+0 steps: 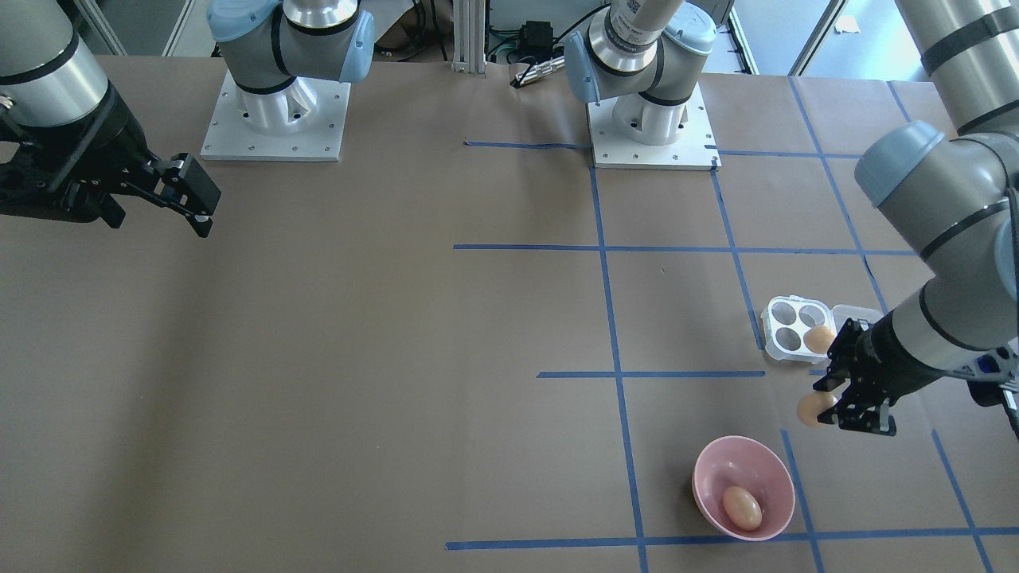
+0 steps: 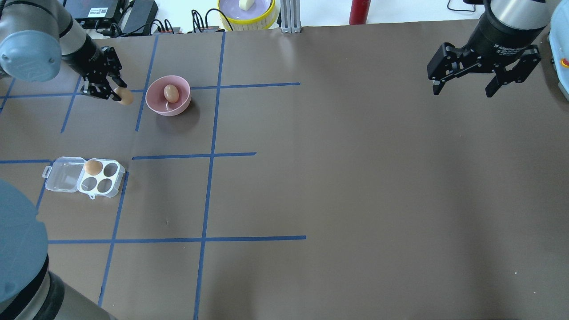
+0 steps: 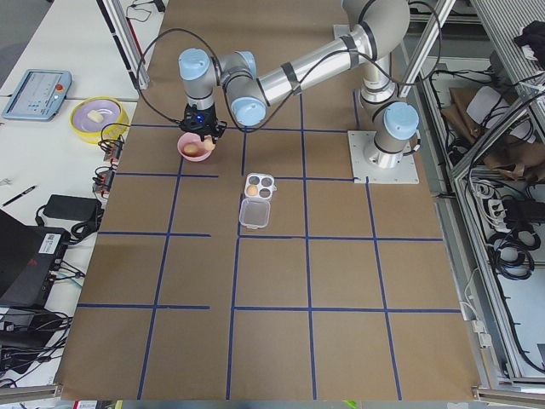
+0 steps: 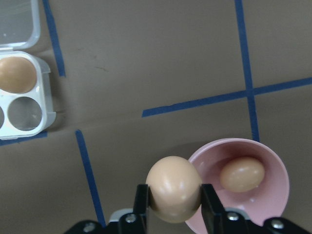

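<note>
My gripper is shut on a beige egg (image 4: 173, 183), which hangs just above and beside the rim of the pink bowl (image 4: 270, 200) in the wrist view. Inside that bowl lies another egg (image 4: 242, 174). In the top view the held egg (image 2: 126, 97) is left of the bowl (image 2: 184, 106). A clear-lidded white egg tray (image 2: 112, 189) sits on the table, one egg (image 2: 93, 167) in a compartment and the other visible compartments empty.
A second black gripper (image 2: 482, 69) hangs at the top right of the top view. Other robot bases (image 1: 277, 134) stand at the back. The taped table (image 2: 346, 186) is clear across the middle.
</note>
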